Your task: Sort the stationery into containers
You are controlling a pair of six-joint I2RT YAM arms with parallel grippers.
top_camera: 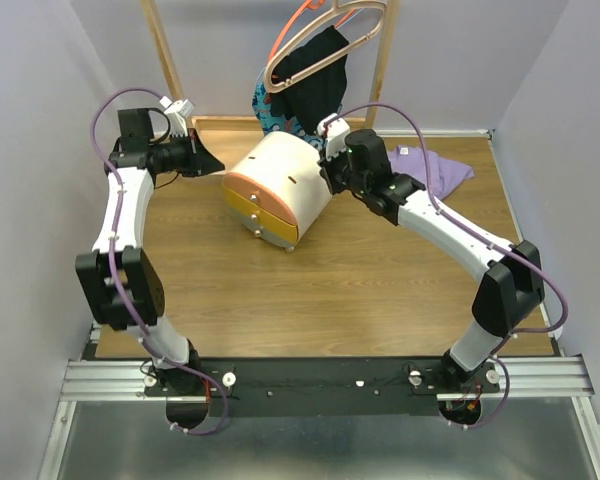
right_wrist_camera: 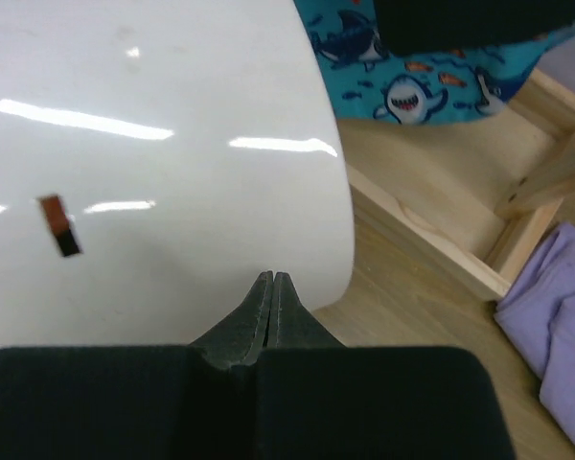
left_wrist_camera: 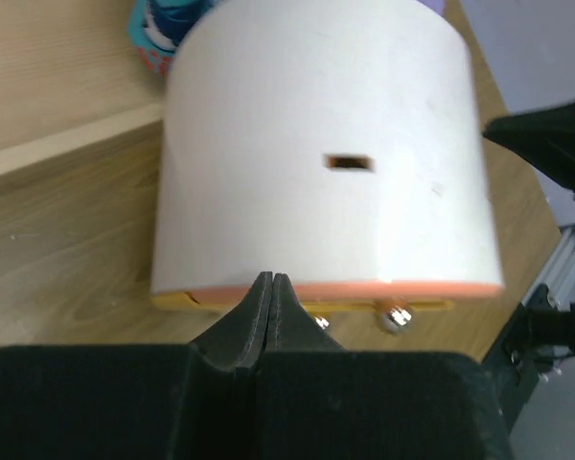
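A white rounded storage box [top_camera: 280,175] with yellow, grey and peach front panels and silver knobs sits toward the back of the table. My left gripper [top_camera: 219,167] is shut just off its front left, above the box's front in the left wrist view [left_wrist_camera: 273,280], with nothing visible between the fingers. My right gripper [top_camera: 325,170] is shut beside the box's right upper side, its tips [right_wrist_camera: 275,280] before the white curved surface, nothing visible between them. No stationery can be made out.
A wooden rack [right_wrist_camera: 431,172] stands behind the box, with hangers and dark and shark-print cloth [right_wrist_camera: 412,91]. A folded lavender cloth [top_camera: 435,172] lies at back right. The front of the table [top_camera: 330,300] is clear.
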